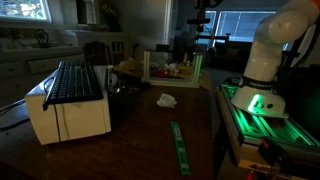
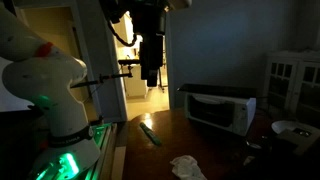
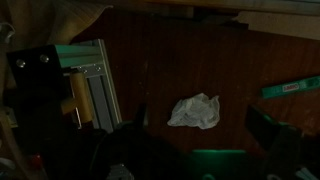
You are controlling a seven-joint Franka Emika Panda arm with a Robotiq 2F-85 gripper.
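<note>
A crumpled white tissue [image 1: 166, 100] lies on the dark brown table. Nearer the front in exterior view 1 is a long flat green object [image 1: 180, 148], seen too in exterior view 2 as a green strip [image 2: 150, 134]. My gripper [image 2: 150, 72] hangs high above the table, pointing down and clear of everything on it. In the wrist view my gripper is open; the tissue [image 3: 195, 111] shows far below, between the dark fingers in the picture, touched by neither. The green object [image 3: 291, 87] appears at the right edge there.
A white toaster oven [image 1: 72, 112] with a dark front stands on the table. A rack-like frame [image 1: 172, 68] is at the back edge in exterior view 1, with dim clutter [image 1: 128, 70] beside it. Bare tabletop surrounds the tissue and the green object.
</note>
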